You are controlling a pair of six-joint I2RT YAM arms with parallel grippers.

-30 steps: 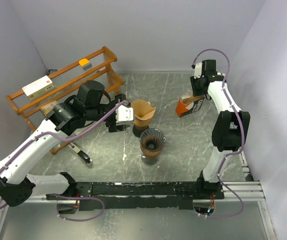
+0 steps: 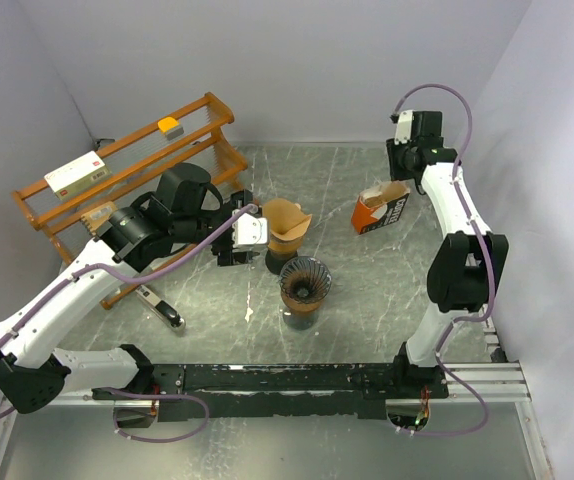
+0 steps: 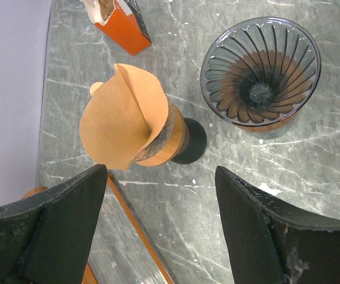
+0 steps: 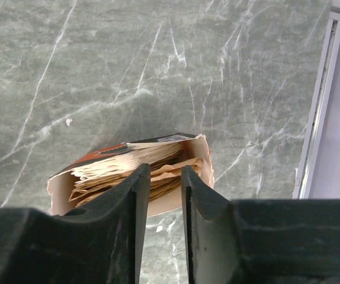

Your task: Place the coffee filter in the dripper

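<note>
An orange box point(image 2: 372, 210) of folded paper filters stands open-topped on the right; my right gripper is above it, fingers slightly apart, holding nothing visible. A brown filter point(image 3: 122, 112) rests in a cone on a dark base left of centre. Nearer stands a ribbed smoked dripper point(image 2: 304, 284) on a glass vessel, apparently empty. My left gripper stands open beside the filter and cone, its fingers spread with nothing between them.
A wooden rack point(image 2: 132, 152) with small boxes is at the left. A silver tool point(image 2: 162, 308) lies below it. White walls bound the back and sides; the front right of the worktop point(image 2: 387, 300) is clear.
The right arm has risen and shifted slightly right and back, away from the filter box. The left arm looks unchanged.
</note>
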